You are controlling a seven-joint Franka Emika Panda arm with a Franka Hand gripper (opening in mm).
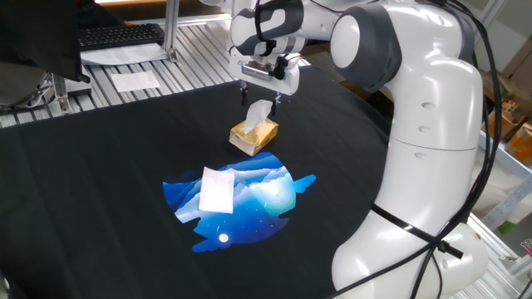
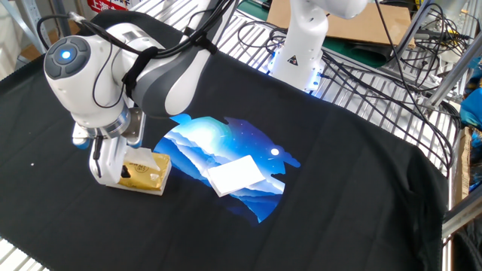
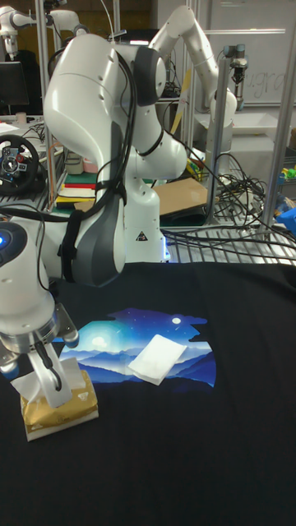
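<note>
A gold tissue pack (image 1: 254, 136) with a white tissue (image 1: 258, 115) sticking up from its top rests on the black cloth. My gripper (image 1: 261, 99) is over it, its two black fingers (image 1: 244, 94) spread apart on either side of the tissue's upper end. The fingers are open, and the tissue still stands in the pack. In exterior view 2 the gripper's body covers part of the pack (image 2: 147, 178). A folded white tissue (image 1: 217, 190) lies flat on the blue mountain-and-moon picture (image 1: 270, 198), apart from the pack.
Black cloth (image 1: 91, 199) covers the table, with wide clear room left of the picture. Beyond its far edge, a white sheet (image 1: 135, 81) and a keyboard (image 1: 120, 36) are on the slatted surface. My arm's base stands at the right in exterior view 1.
</note>
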